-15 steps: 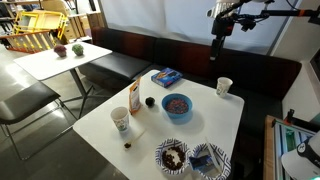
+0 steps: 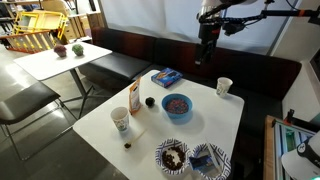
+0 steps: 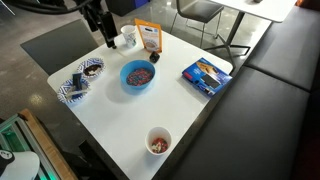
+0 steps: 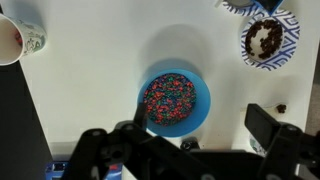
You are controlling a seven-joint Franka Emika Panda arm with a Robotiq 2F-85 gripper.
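Observation:
My gripper (image 2: 205, 52) hangs in the air above the far side of the white table, its fingers spread apart. The wrist view shows the gripper open, with nothing held between its fingers. Beneath it on the table is a blue bowl (image 4: 204, 105) of small multicoloured pieces (image 4: 170, 98). A patterned paper bowl (image 4: 286, 42) with dark brown pieces sits to the bowl's upper right in that view. At the upper left there stands a white paper cup (image 4: 33, 39); in exterior view 2, reddish contents show inside this cup (image 3: 159, 144).
A blue package (image 3: 205, 77) lies near the couch edge. An orange-and-white bag (image 2: 134, 96), a small dark object (image 2: 150, 102) and another cup (image 2: 120, 119) stand beyond the bowl. A second patterned bowl (image 2: 208, 150) holds dark items. Free table lies between bowl and near cup.
My gripper has shifted slightly left in exterior view 1 and appears turned, so its two fingers now show apart. The objects on the table look unmoved.

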